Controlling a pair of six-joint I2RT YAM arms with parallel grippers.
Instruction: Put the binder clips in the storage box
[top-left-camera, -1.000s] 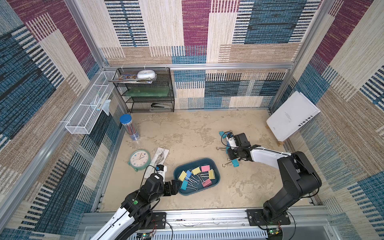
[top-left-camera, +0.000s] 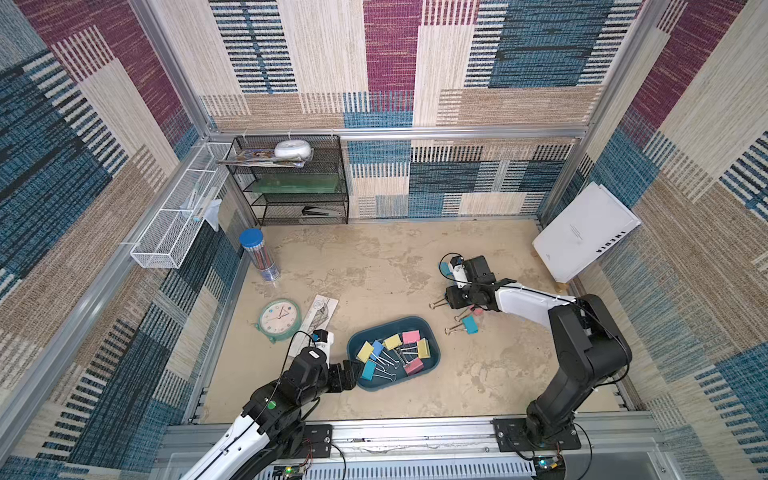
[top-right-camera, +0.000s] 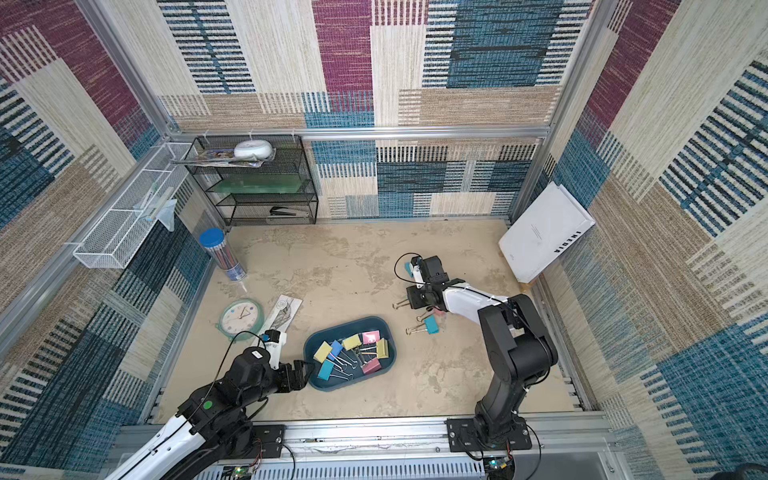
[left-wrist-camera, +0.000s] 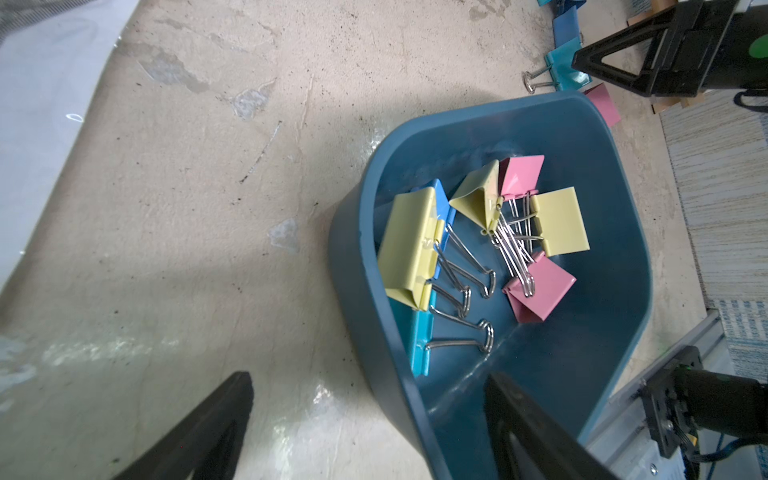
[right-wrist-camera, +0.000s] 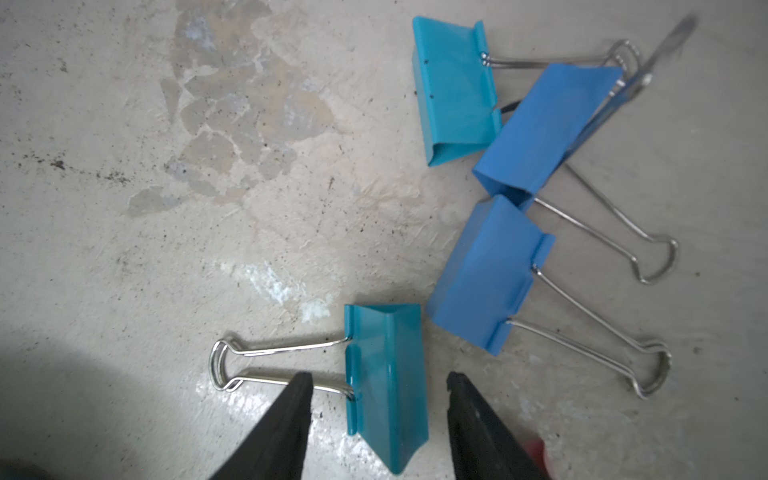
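Note:
The dark blue storage box (top-left-camera: 357, 345) holds several yellow, pink, blue and teal binder clips; a yellow clip (left-wrist-camera: 561, 221) lies among them. My left gripper is open, with the box's near wall between its fingers in the left wrist view. Over the loose clips on the right, my right gripper stands open. A teal clip (right-wrist-camera: 404, 376) lies on the table between its fingertips in the right wrist view, not gripped. Two blue clips (right-wrist-camera: 489, 272) and another teal clip (right-wrist-camera: 454, 88) lie farther off. Another teal clip (top-left-camera: 470, 324) rests nearer the front.
A clock (top-left-camera: 279, 318), a plastic packet (top-left-camera: 323, 309) and a blue-lidded jar (top-left-camera: 260, 254) stand on the left. A black wire shelf (top-left-camera: 345, 180) is at the back, and a white box (top-left-camera: 584, 232) leans at the right. The table's back middle is clear.
My right gripper has shifted slightly to the left over the loose clips, now covering more of them in the top left view. The left arm and the box have stayed still.

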